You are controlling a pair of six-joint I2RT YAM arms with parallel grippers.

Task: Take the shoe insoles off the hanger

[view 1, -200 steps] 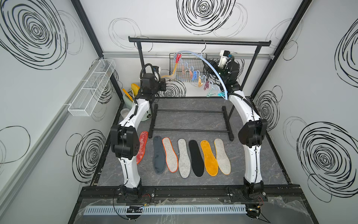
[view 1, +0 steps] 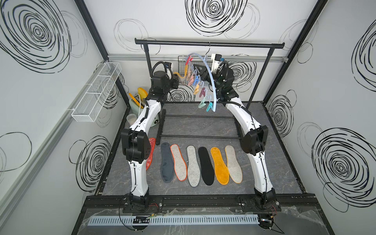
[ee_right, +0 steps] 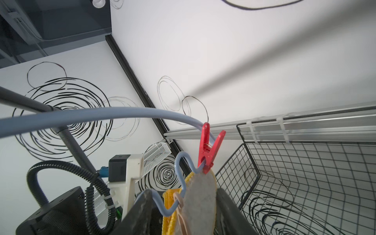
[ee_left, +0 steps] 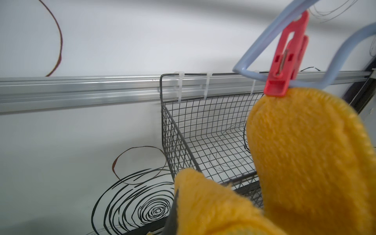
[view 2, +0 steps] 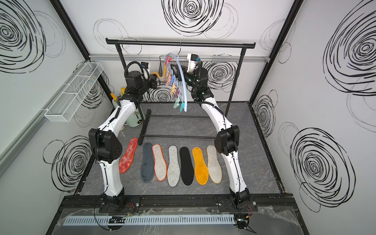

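A blue clip hanger [view 1: 211, 90] hangs from the rack's top bar. A yellow fluffy insole [ee_left: 309, 156] hangs from its red clip [ee_left: 285, 58]. My left gripper [view 1: 174, 82] is at the insole's lower end, which bends toward it; yellow plush fills the bottom of the left wrist view, and the fingers are mostly hidden, shut on that end. My right gripper is close to the clipped end, its blurred fingers part open on either side of the insole's pale back and a pink clip.
A wire basket [ee_left: 211, 148] hangs behind. The black rack bar [view 1: 207, 44] runs overhead. Several loose insoles lie in a row on the floor, including a black one [view 1: 206, 166]. A white wire shelf [view 1: 94, 90] is on the left wall.
Both grippers have moved: the right one leftward toward the red clip, the left one slightly rightward. The hanger has swung, its front end shifting left and down.
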